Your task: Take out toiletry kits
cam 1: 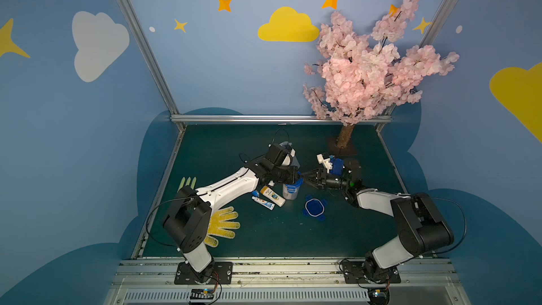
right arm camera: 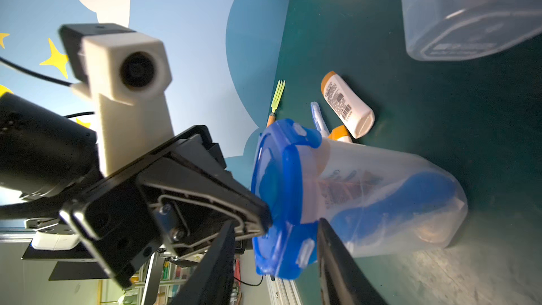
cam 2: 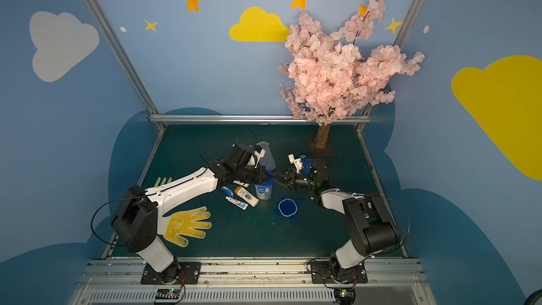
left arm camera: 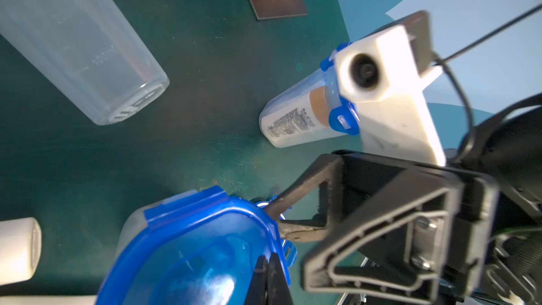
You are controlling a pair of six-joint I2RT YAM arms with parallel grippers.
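Observation:
A clear container (right arm camera: 384, 192) with a blue lid (left arm camera: 186, 265) on top stands upright near the middle of the table, with something blue inside it. My left gripper (cam 1: 295, 175) is shut above the lid, its fingertips (left arm camera: 275, 274) near the rim, with nothing visible between them. From the other side my right gripper reaches to the lid, open, its fingers around the lid's clip edge. Whether those fingers touch the clip cannot be told. Left of the container lie a white bottle (cam 1: 273, 196), a toothpaste tube (cam 1: 263, 203) and a blue item (cam 2: 227, 191).
A separate blue lid (cam 1: 314, 207) lies in front of the container. An empty clear container (left arm camera: 84, 45) lies behind, and another lidded container (left arm camera: 299, 115) stands behind my right gripper. A yellow glove (cam 2: 186, 226) lies front left. The tree trunk (cam 2: 321, 136) stands back right. The front middle is open.

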